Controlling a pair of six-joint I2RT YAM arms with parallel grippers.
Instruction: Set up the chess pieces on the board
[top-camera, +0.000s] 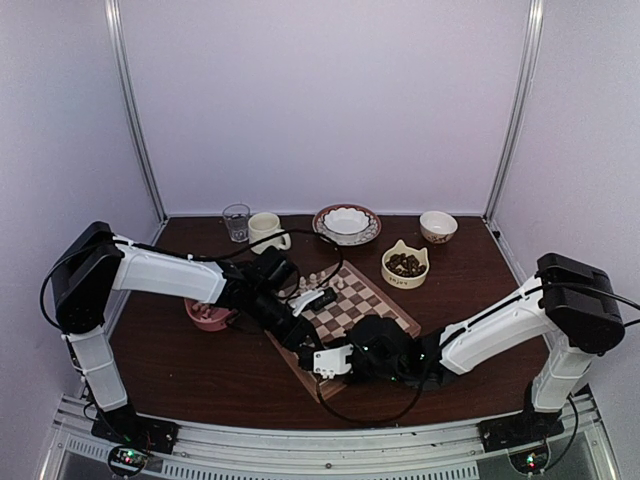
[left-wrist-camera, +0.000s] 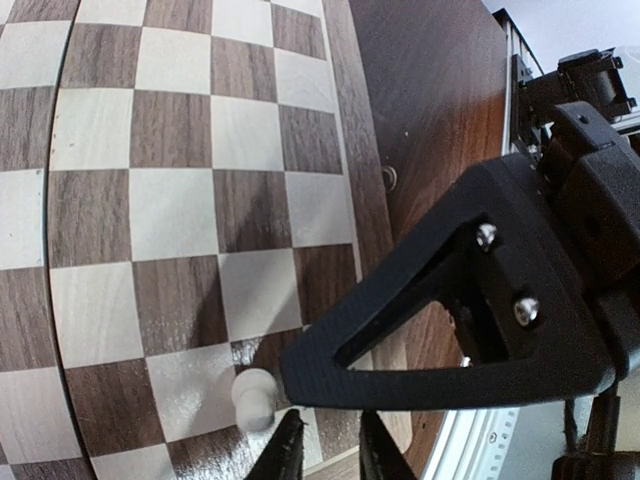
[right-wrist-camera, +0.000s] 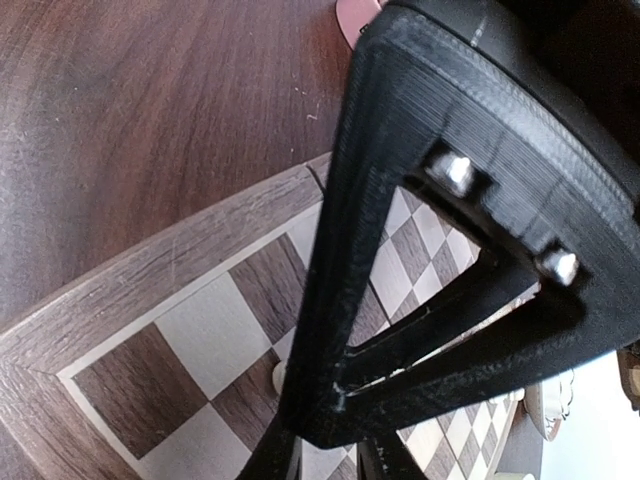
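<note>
My two grippers meet low over the near part of the chessboard (top-camera: 380, 303), nearly tip to tip. In the left wrist view, the left gripper shows its narrow tips parted by a small gap. A white pawn (left-wrist-camera: 256, 400) appears beside them, close to the tip of the right gripper's black finger (left-wrist-camera: 450, 390). The right gripper looks nearly closed at the bottom of its wrist view; what lies between its tips is hidden. Part of a white piece (right-wrist-camera: 279, 377) shows behind the left gripper's finger (right-wrist-camera: 335, 270). Several light pieces (top-camera: 338, 282) stand along the board's far-left edge.
Left of the board stands a pink bowl (top-camera: 206, 322) with light pieces, partly under the left arm. A cat-shaped bowl (top-camera: 405, 280) holds dark pieces. Behind are a glass (top-camera: 236, 232), mug (top-camera: 262, 226), plates (top-camera: 346, 240) and white bowl (top-camera: 438, 235). The front table is clear.
</note>
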